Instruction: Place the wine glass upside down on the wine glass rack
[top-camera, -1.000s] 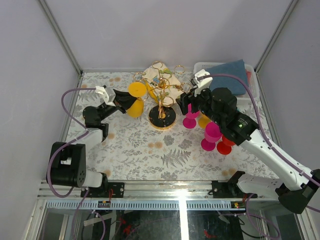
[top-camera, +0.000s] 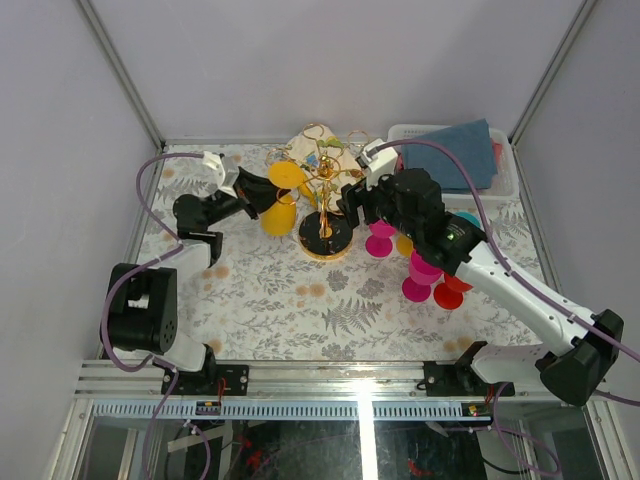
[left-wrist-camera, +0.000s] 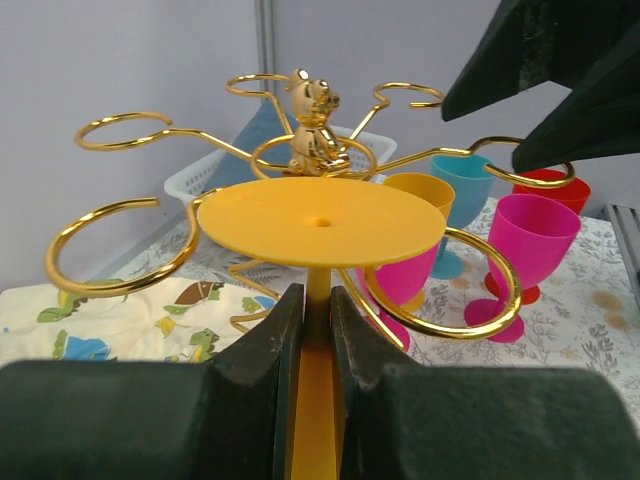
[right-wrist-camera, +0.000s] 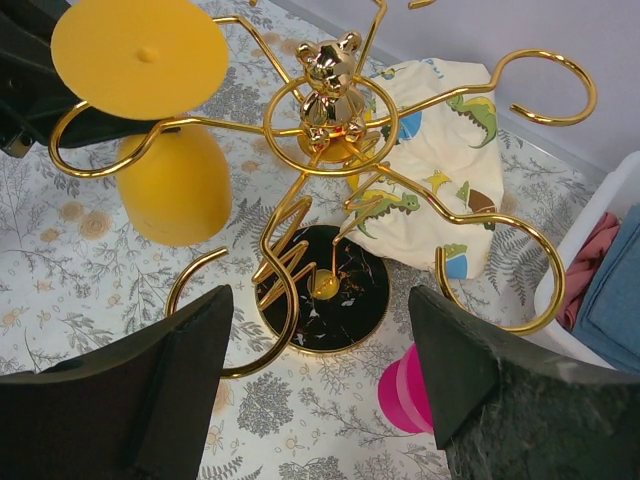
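My left gripper (top-camera: 266, 194) is shut on the stem of an orange wine glass (left-wrist-camera: 315, 213), held upside down with its flat base up and its bowl (right-wrist-camera: 175, 185) hanging below. The base sits just above a ring of the gold rack (left-wrist-camera: 482, 322), which stands on a round black base (top-camera: 315, 240) and has a bear ornament on top. My right gripper is part open above the rack's right side, with a gold ring between its fingers in its wrist view and nothing clearly held.
Several pink, orange, red and cyan glasses (top-camera: 422, 268) stand to the right. A white bin (top-camera: 405, 131) with blue cloth (top-camera: 450, 155) is at back right, and a patterned cloth (right-wrist-camera: 440, 160) lies behind the rack. The front middle of the table is clear.
My left gripper has moved slightly right and up with the glass, toward the rack. My right arm has moved left, bringing its gripper closer to the rack.
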